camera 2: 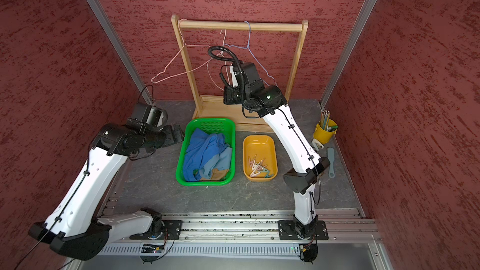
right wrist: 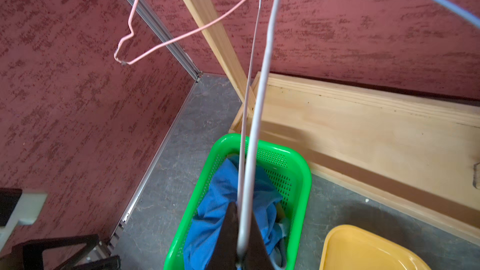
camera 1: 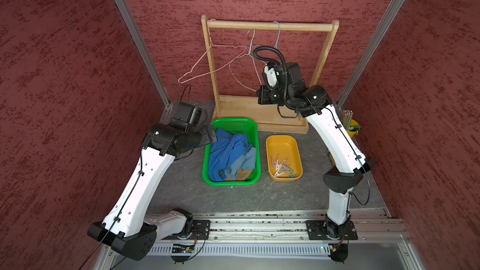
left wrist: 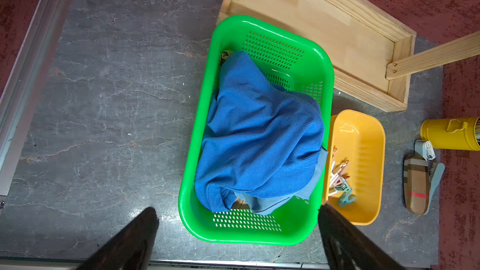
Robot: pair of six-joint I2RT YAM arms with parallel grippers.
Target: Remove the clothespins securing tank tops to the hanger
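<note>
My right gripper [camera 1: 261, 95] is shut on a thin pale wire hanger [right wrist: 256, 115], raised in front of the wooden rack; no garment or clothespin shows on it. Its hook [camera 1: 253, 35] is up near the rack's bar. Left of the green basket's upper edge, my left gripper [camera 1: 210, 135] stands open; in its wrist view, nothing is between its dark fingers. Blue clothing [left wrist: 265, 130] lies crumpled in the green basket [left wrist: 197, 145], with lighter blue and brown cloth beneath. Several clothespins [left wrist: 342, 185] lie in the yellow tray [left wrist: 367, 145].
A pink hanger [camera 1: 192, 75] and a blue hanger [camera 2: 248, 35] hang from the wooden rack bar [camera 1: 305, 26]. A yellow cup of pencils [camera 2: 325, 131], a brush [left wrist: 435, 180] and a plaid case [left wrist: 416, 185] stand at the right. Grey tabletop left of the basket is clear.
</note>
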